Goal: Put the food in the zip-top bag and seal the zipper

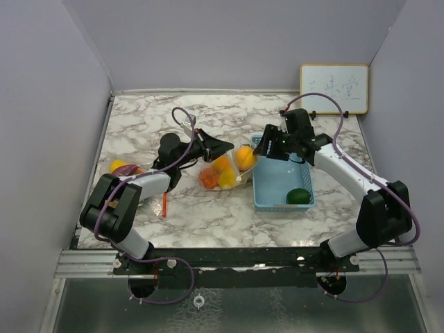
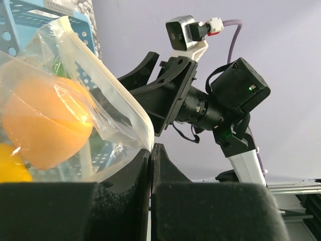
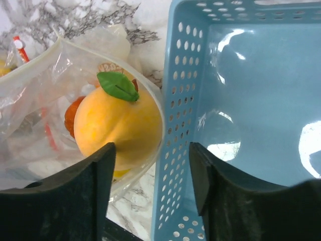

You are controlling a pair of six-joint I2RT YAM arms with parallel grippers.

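Observation:
A clear zip bag [image 1: 215,182] holds orange and yellow food, with a large orange-yellow piece [image 3: 113,125] topped by a green leaf at its mouth. My left gripper [image 1: 229,147] is shut on the bag's edge, whose pale zipper strip [image 2: 115,85] runs from its fingertips. My right gripper is part open over the bag's rim and the bin's wall, with nothing seen held. A green food piece [image 1: 297,196] lies in the blue bin [image 1: 277,180].
The bin stands directly right of the bag. More food [image 1: 121,168] lies at the table's left under the left arm. A whiteboard [image 1: 333,87] stands back right. Clear marble lies at the front.

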